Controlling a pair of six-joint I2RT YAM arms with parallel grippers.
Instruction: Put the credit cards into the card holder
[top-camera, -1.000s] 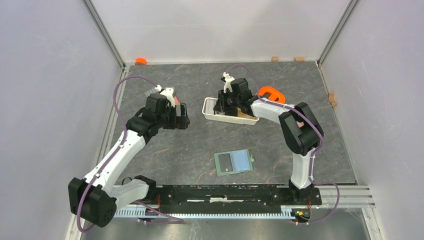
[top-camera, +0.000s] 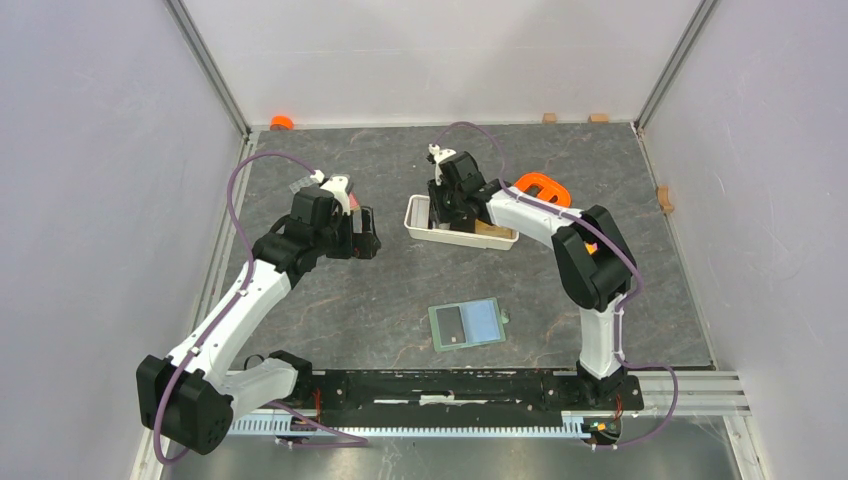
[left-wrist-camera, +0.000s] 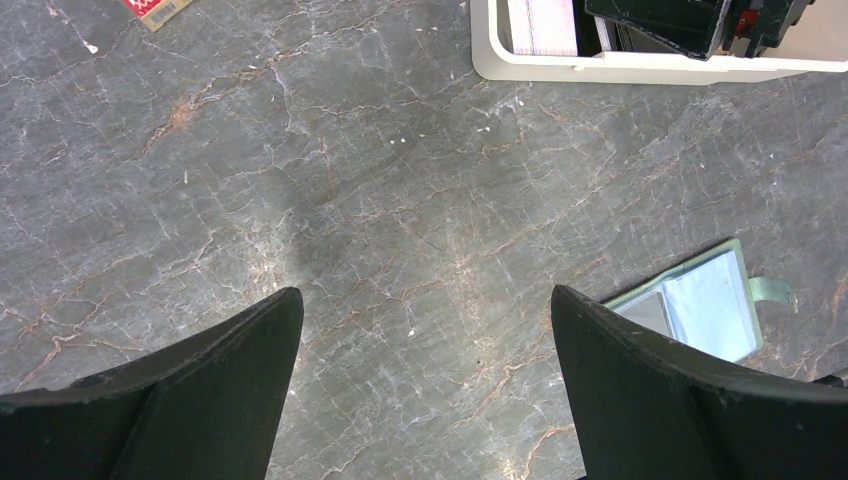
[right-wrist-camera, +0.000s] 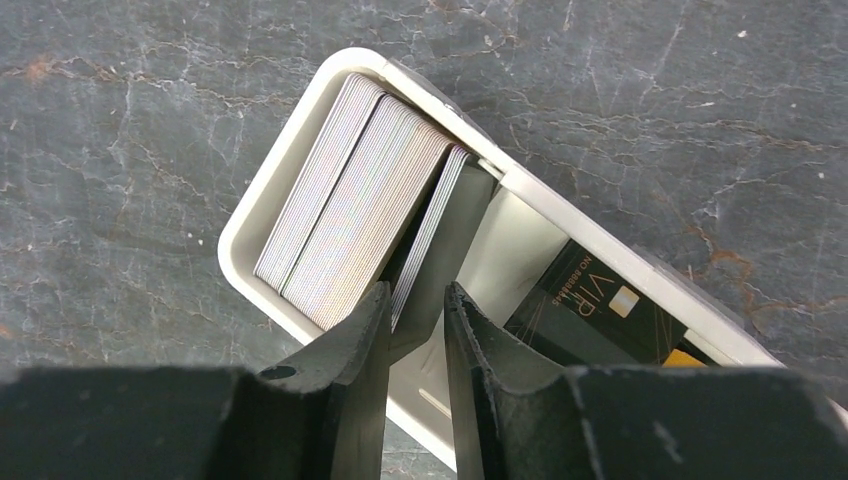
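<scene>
A white tray (top-camera: 462, 238) at the back middle holds the cards. In the right wrist view a stack of white-edged cards (right-wrist-camera: 362, 205) stands on edge at one end. A few thin cards (right-wrist-camera: 430, 228) and a dark card (right-wrist-camera: 455, 235) lean beside it. My right gripper is over the tray, its fingers part open, the dark card's lower end showing in the gap, not visibly clamped. The card holder (top-camera: 467, 324), green-edged with a blue pocket, lies flat at the front middle. My left gripper stands open and empty above bare table.
A black VIP card (right-wrist-camera: 590, 300) lies flat in the tray's other part. An orange basket (top-camera: 543, 188) sits right of the tray, and a red-and-tan box (left-wrist-camera: 155, 8) is at the left. Bare table separates tray and holder.
My right gripper has moved left over the tray, toward the standing cards. The left arm, tray and card holder have stayed put.
</scene>
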